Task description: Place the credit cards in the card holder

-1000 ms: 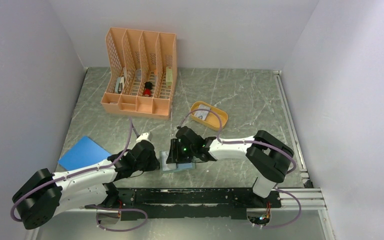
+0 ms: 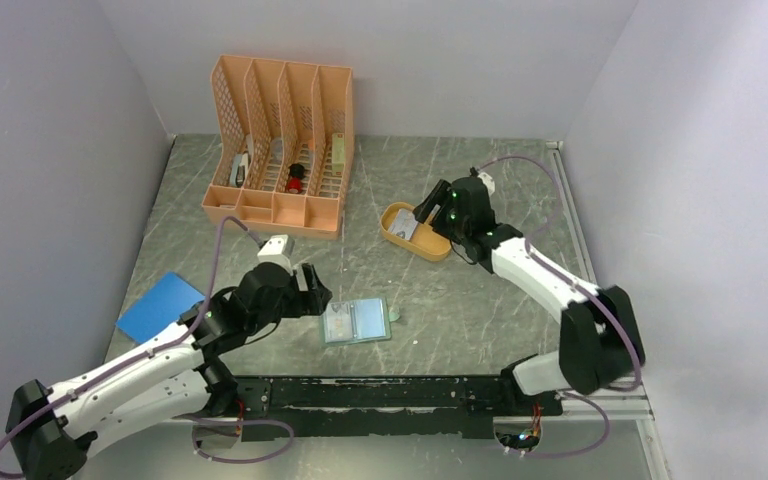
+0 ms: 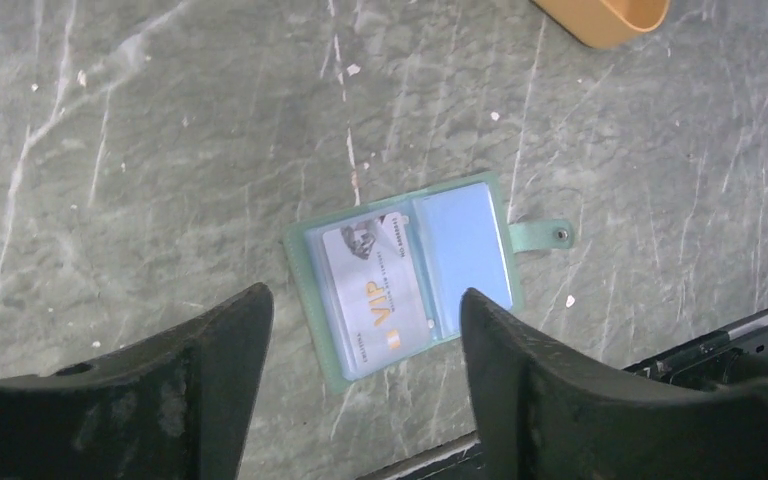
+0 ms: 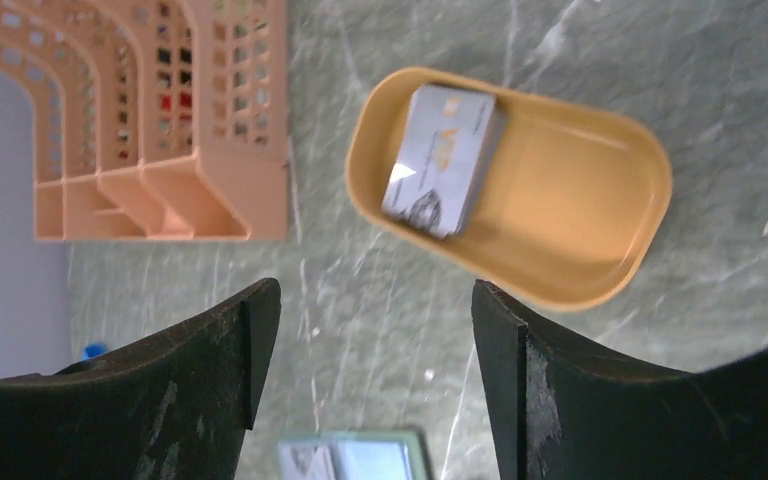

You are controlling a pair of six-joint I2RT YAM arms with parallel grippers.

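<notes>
The green-edged card holder (image 3: 302,262) lies spread flat on the table, its strap to the right. A white VIP card (image 3: 372,285) sits in its left sleeve; the right sleeve (image 3: 465,250) looks pale blue, with no printed card showing. Above the holder my left gripper stands open and empty. My right gripper is open over the table near the yellow tray (image 4: 585,295), nothing between its fingers. Inside that tray's left end rests a stack of white cards (image 4: 442,150); in the top view the gripper partly covers the tray.
A peach rack (image 2: 322,215) with small items in its slots stands at the back left. The blue sheet (image 2: 160,308) lies at the left edge. Bare table surrounds the holder, and the back right is clear.
My right gripper has left the card holder and swung back and right to the yellow tray. The left gripper has shifted slightly back and now shows its fingers apart.
</notes>
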